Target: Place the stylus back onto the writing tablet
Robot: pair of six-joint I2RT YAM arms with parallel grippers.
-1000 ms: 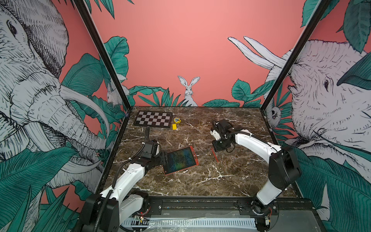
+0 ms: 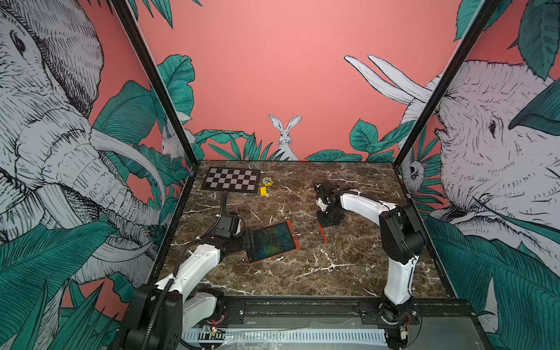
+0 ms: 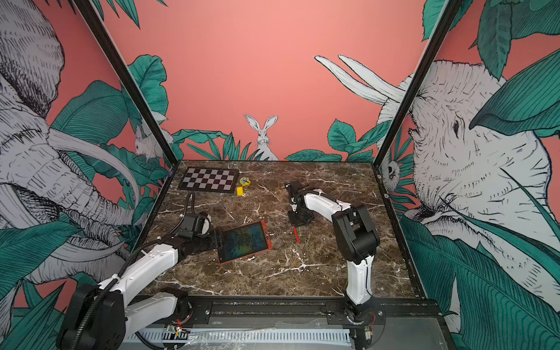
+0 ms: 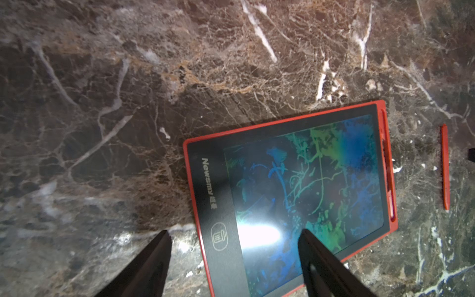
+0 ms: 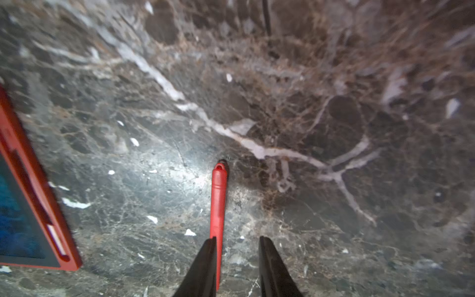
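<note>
The red stylus lies on the marble table, to the right of the writing tablet (image 4: 217, 198), as the left wrist view shows too. In the right wrist view my right gripper is part open. Its left finger (image 5: 203, 269) partly overlaps the stylus's thin end, and the rest of that end shows in the space between the fingers. The tablet has a red frame, a dark scribbled screen and a slot along its right edge (image 4: 388, 163). Above the tablet's left side hangs my left gripper, its fingers apart with nothing held.
At the back left lie a checkered board (image 2: 231, 179), a yellow block (image 2: 263, 191) and a small round yellow item (image 2: 267, 181). Bare table separates the tablet from the stylus, and the front of the table (image 2: 326, 277) is clear.
My right arm has swung left, its gripper shifting slightly left. The stylus's visible lower end sits a little farther left than before. The left arm has barely moved and the tablet stays put.
</note>
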